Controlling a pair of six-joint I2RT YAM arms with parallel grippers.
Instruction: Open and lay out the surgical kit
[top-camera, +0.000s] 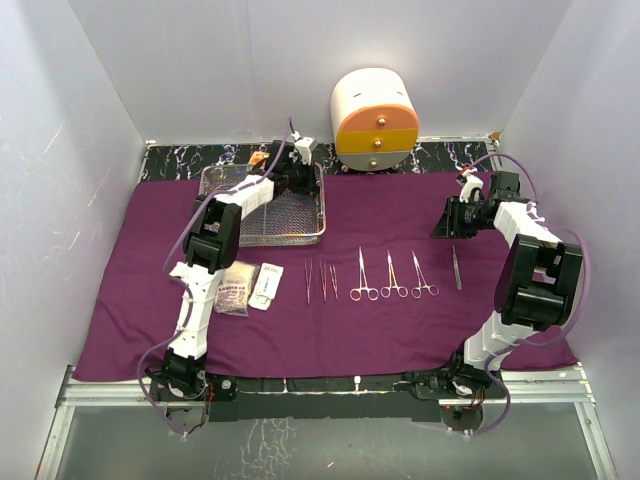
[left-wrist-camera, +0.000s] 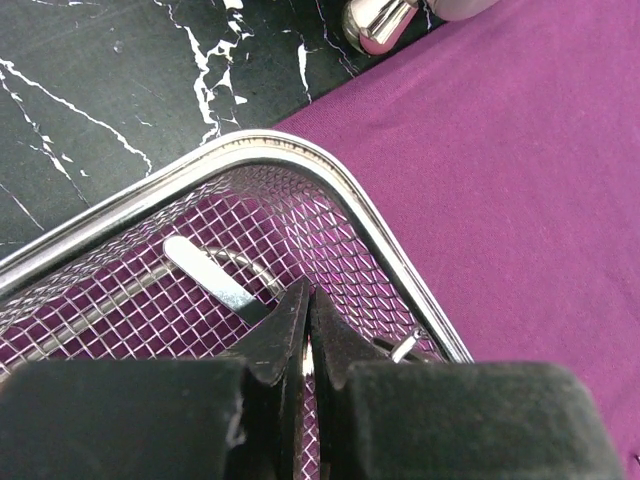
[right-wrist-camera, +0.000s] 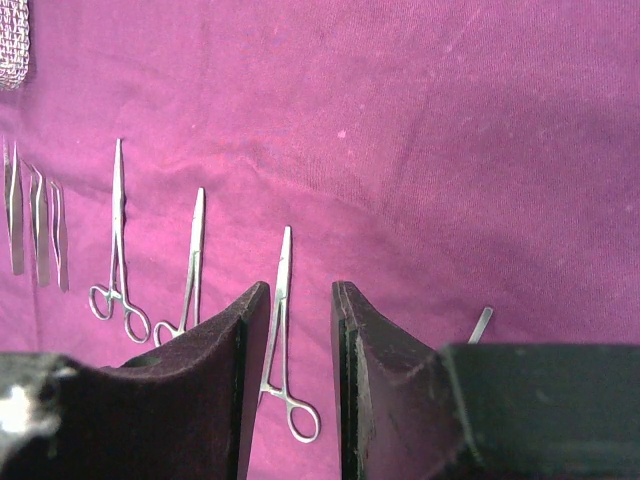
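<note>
My left gripper is shut inside the wire mesh tray (top-camera: 262, 240), at its back right corner; a flat steel instrument (left-wrist-camera: 215, 270) lies by the fingertips, which partly hide it and another metal piece (left-wrist-camera: 405, 345). I cannot see anything held. On the purple cloth lie several tweezers (top-camera: 323, 282), scissor-like clamps (top-camera: 364, 288) (right-wrist-camera: 282, 300) in a row and a straight slim instrument (top-camera: 456, 268). My right gripper hangs above the cloth at the right, part open, nothing visible between its fingers.
A small drawer cabinet (top-camera: 374, 120) stands at the back on the marble strip. A bagged pack (top-camera: 236, 290) and white packets (top-camera: 265, 287) lie in front of the tray. The cloth's back middle (top-camera: 380, 210) is clear.
</note>
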